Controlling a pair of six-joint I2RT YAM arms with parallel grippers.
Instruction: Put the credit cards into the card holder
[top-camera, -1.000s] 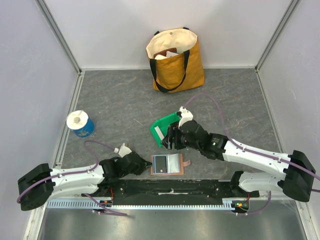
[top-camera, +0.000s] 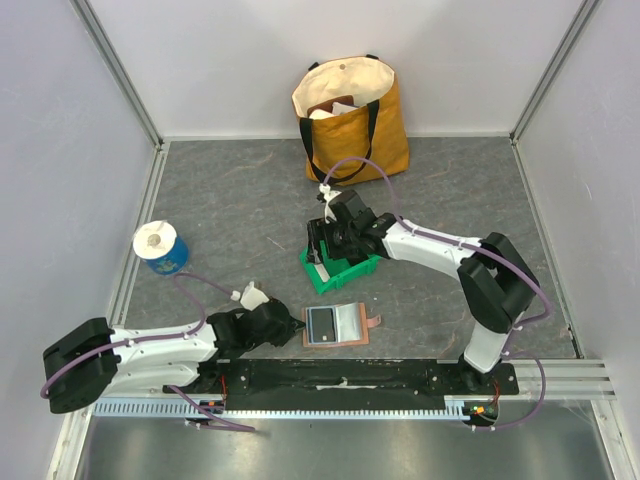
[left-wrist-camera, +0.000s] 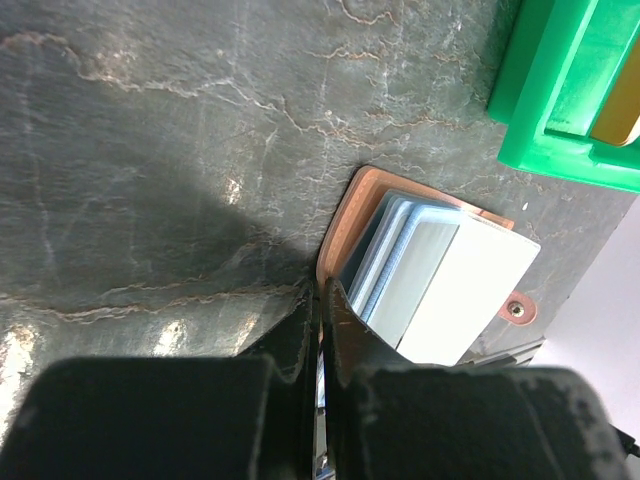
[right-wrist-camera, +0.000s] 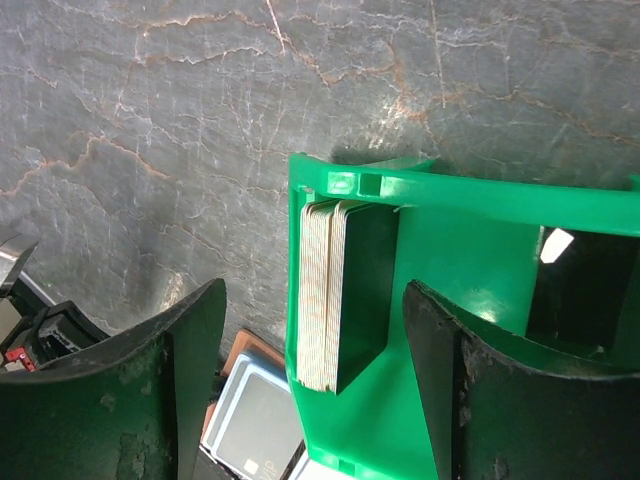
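Observation:
A brown card holder (top-camera: 355, 339) with clear sleeves lies open at the front centre; my left gripper is shut at its left edge, where I cannot tell whether anything thin is between the fingertips. Behind it sits a green tray (top-camera: 330, 285) holding a stack of cards (right-wrist-camera: 320, 295) on edge along its left side, with a dark compartment to the right. My right gripper hangs open over the tray, its fingers either side of the card stack, apart from it.
A blue-wrapped roll (top-camera: 166, 256) stands at the left, a yellow tote bag (top-camera: 360, 140) at the back. The back left of the table is clear.
My right arm has moved back and left, from near the front of the green tray to over its left part. The left gripper has stayed at the holder.

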